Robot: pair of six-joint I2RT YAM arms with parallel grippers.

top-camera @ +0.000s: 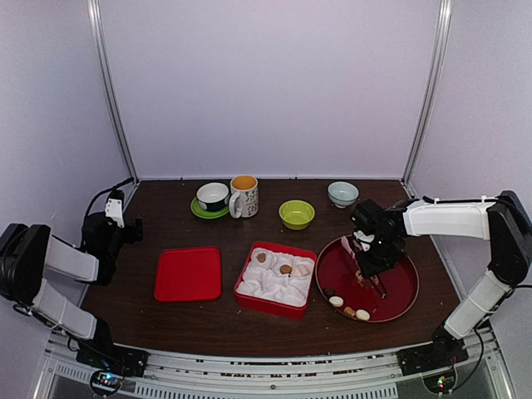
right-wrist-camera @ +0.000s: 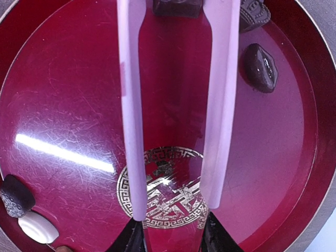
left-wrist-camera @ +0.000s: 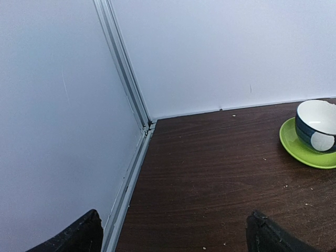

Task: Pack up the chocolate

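Note:
In the top view, my right gripper (top-camera: 371, 264) is over the round red tray (top-camera: 399, 295). In the right wrist view it (right-wrist-camera: 173, 228) is shut on pink tongs (right-wrist-camera: 220, 131), whose arms reach up the frame around a dark chocolate (right-wrist-camera: 176, 6); whether they grip it I cannot tell. Other chocolates (right-wrist-camera: 260, 68) lie near the tray's rim, dark and white. The red box (top-camera: 274, 303) with white moulded insert holds a few pieces. My left gripper (top-camera: 129, 230) stands open and empty at the left edge.
A red lid (top-camera: 187, 274) lies left of the box. A bowl on a saucer (top-camera: 213, 198), a mug (top-camera: 245, 198), a green bowl (top-camera: 297, 214) and a pale bowl (top-camera: 342, 194) line the back. The front-left table is mostly clear.

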